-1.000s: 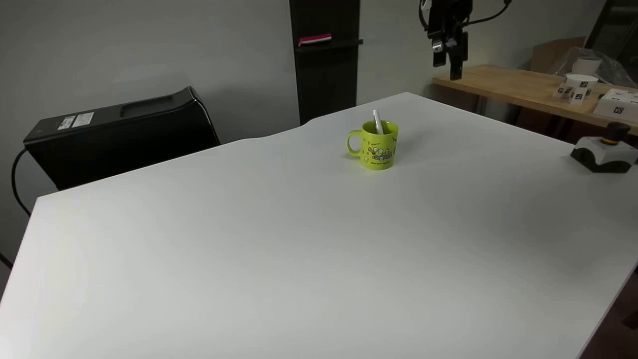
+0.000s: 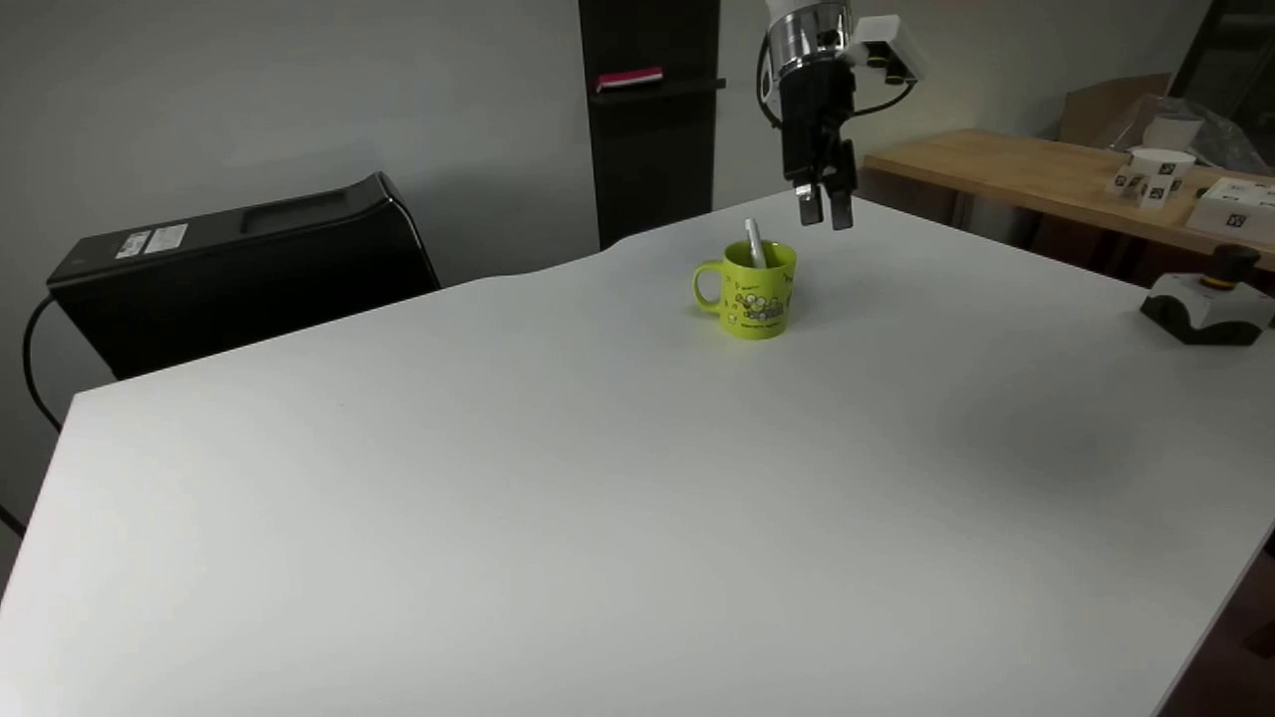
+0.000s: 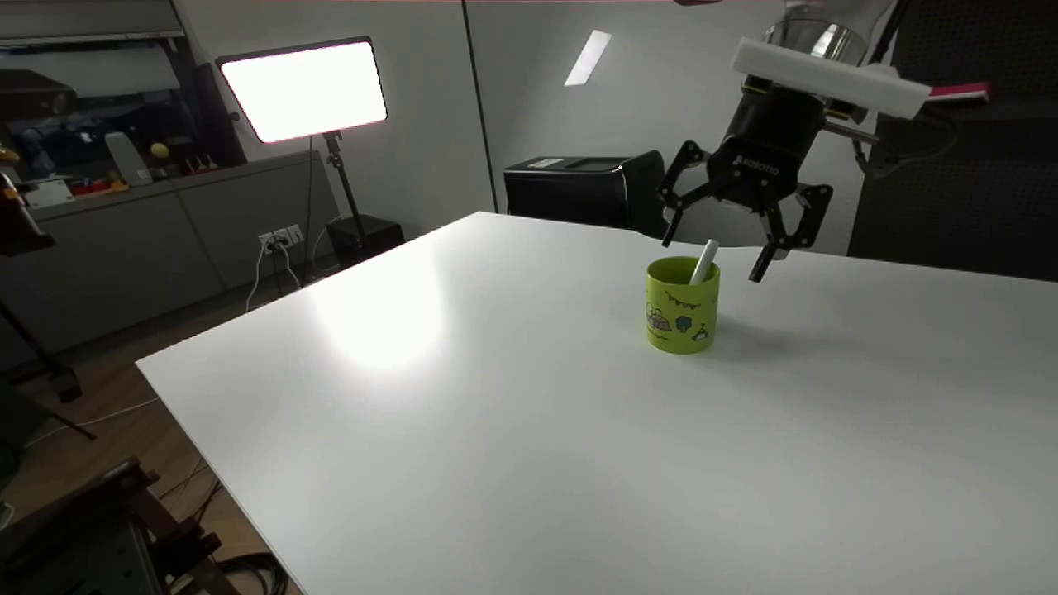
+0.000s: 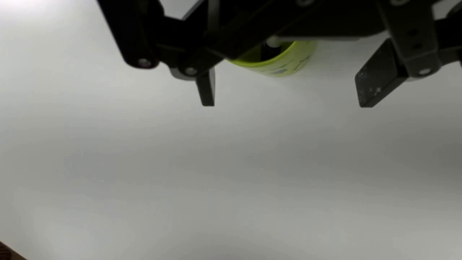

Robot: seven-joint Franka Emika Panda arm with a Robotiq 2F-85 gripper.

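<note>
A yellow-green mug [image 2: 755, 297] with printed figures stands upright on the white table, its handle to the left in exterior view 1. Inside it leans a white pen-like stick [image 2: 755, 244], its upper end above the rim. My gripper [image 3: 713, 262] is open, and nothing sits between its fingers. In exterior view 2 it hangs above and slightly behind the mug, apart from both mug and stick. The wrist view shows part of the mug [image 4: 288, 60] and the stick's end [image 4: 273, 42] past the gripper's linkage, which hides the rest.
Bare white table [image 2: 574, 502] surrounds the mug. A white and black device with a dark knob [image 2: 1209, 299] sits at the table's right edge in exterior view 1. Behind the table are a black bin-like box [image 2: 251, 263] and a wooden side table [image 2: 1004, 167] with cups.
In exterior view 1 my gripper has come down and to the left, closer to the mug. Mug and stick have stayed in place.
</note>
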